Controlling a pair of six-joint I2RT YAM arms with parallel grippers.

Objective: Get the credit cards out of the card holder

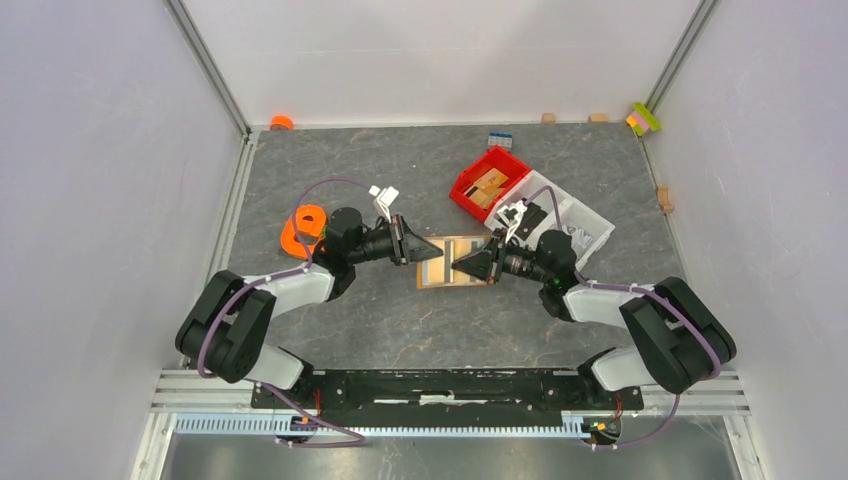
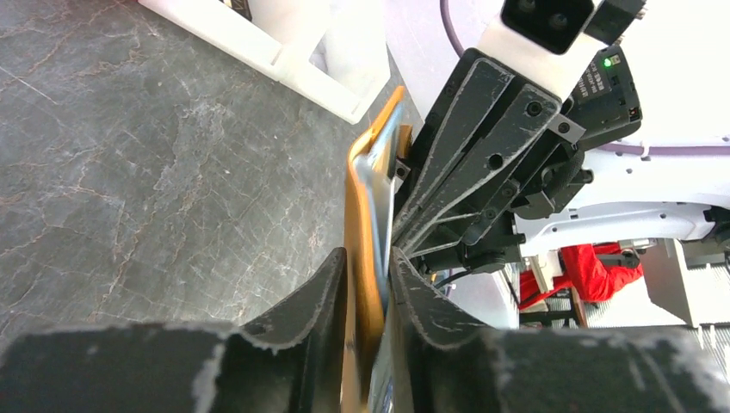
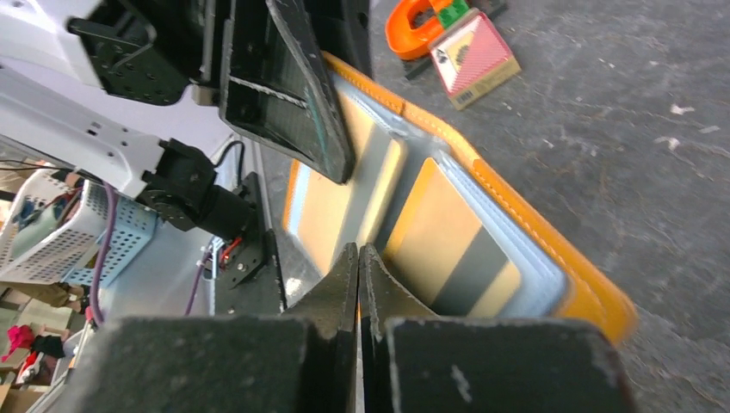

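Observation:
An orange-backed card holder [image 1: 432, 275] with tan and grey bands lies between my two grippers in the top view. My left gripper is shut on it; the left wrist view shows the holder almost edge-on between the two fingers. In the right wrist view, the left gripper's dark finger [image 3: 323, 129] rests against the banded face. My right gripper is shut, nothing showing between its fingertips, which stand at that face near the gap between two bands. Pale bluish layers [image 3: 529, 262] show beside the orange rim; whether these are cards I cannot tell.
Behind the right arm stand a red tray [image 1: 463, 188] and a white compartment tray [image 1: 596, 222]. At left lies an orange object [image 1: 303, 228], with a small red-and-yellow box [image 3: 473, 58] near it. The front of the table is clear.

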